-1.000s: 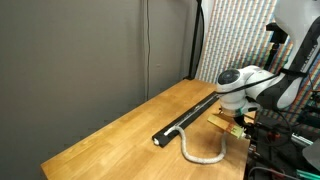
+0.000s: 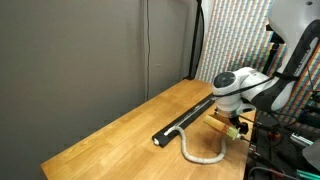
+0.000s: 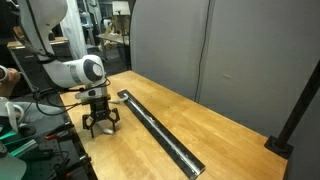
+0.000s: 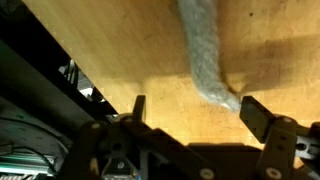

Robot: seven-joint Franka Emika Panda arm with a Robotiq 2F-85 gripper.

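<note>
A pale grey rope-like strip [image 2: 203,158] lies in a U-shaped curve on the wooden table, one end beside the black rail and the other under my gripper. In the wrist view the rope [image 4: 204,50] comes down from the top, and its end sits between my spread fingertips, touching neither clearly. My gripper is open, low over the table. From the first exterior view the gripper [image 2: 231,132] is at the table's right edge; the second shows the gripper [image 3: 102,128] at the left, hiding part of the rope.
A long black rail [image 3: 160,132] lies across the table [image 3: 215,120]. A grey partition [image 2: 95,70] stands behind. Cables and black equipment [image 2: 298,148] are by the robot's base. Most of the tabletop left of the rope, in the first exterior view, is bare.
My gripper has shifted slightly and tilted over the rope's end during the last second. The rope keeps its place and shape.
</note>
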